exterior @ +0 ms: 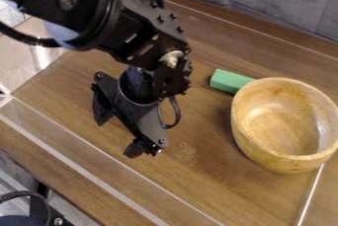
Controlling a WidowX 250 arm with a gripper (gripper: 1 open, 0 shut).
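Observation:
The black robot arm reaches down from the upper left, and its gripper hangs low over the wooden table, left of the wooden bowl. The fingers are spread apart, with nothing seen between them. A green block lies behind and left of the bowl, right of the gripper.
A tiled wall runs along the back. The front and left middle of the table are bare. A dark cable or round object shows at the lower left corner, off the table.

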